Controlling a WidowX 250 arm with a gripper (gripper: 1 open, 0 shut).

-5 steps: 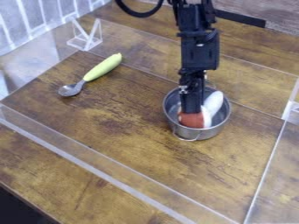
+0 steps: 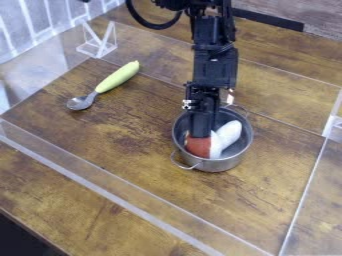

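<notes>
A steel pot (image 2: 234, 160) stands right of centre on the wooden table. Inside it lie a white oblong object (image 2: 226, 134) and a red-brown object (image 2: 198, 143). My black gripper (image 2: 202, 126) reaches down from above into the pot, over these objects; whether its fingers hold anything is hidden.
A metal spoon with a pale yellow-green handle lies at the left. A clear stand (image 2: 99, 40) is at the back left. The front of the wooden table (image 2: 134, 200) is clear, with transparent strips at the sides.
The pot, its contents and my gripper have shifted somewhat to the left and downward in the view.
</notes>
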